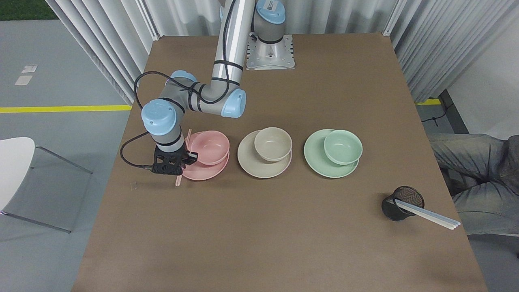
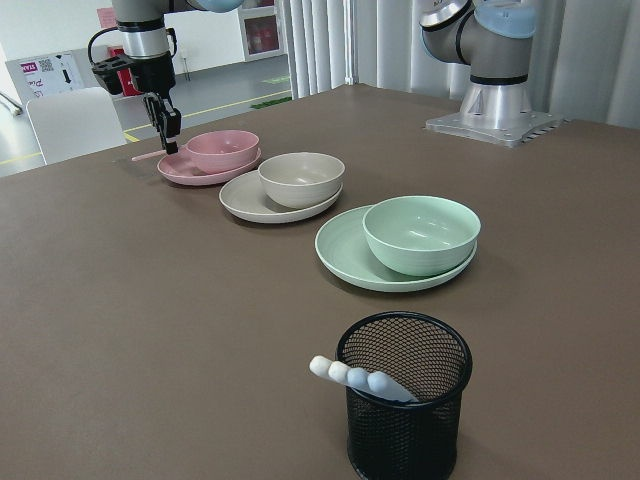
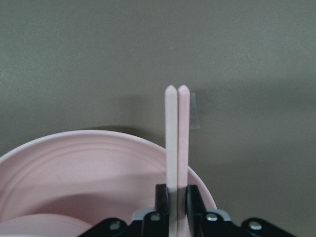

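Note:
My gripper (image 1: pixel 181 165) (image 2: pixel 168 130) is shut on a pair of pale pink chopsticks (image 3: pixel 182 128), which lie side by side between its fingers over the left part of the pink plate (image 1: pixel 209 173) (image 3: pixel 84 168). The pink bowl (image 1: pixel 212 143) (image 2: pixel 222 148) sits on that plate. Beside them stand a cream bowl (image 1: pixel 273 141) on a cream plate (image 1: pixel 251 165) and a green bowl (image 1: pixel 342 143) on a green plate (image 1: pixel 317 160).
A black mesh cup (image 1: pixel 391 209) (image 2: pixel 402 440) at the front right holds white and pale blue chopsticks (image 1: pixel 433 217). The robot's base (image 1: pixel 270 58) stands at the back. The front middle of the table (image 1: pixel 267 243) is clear.

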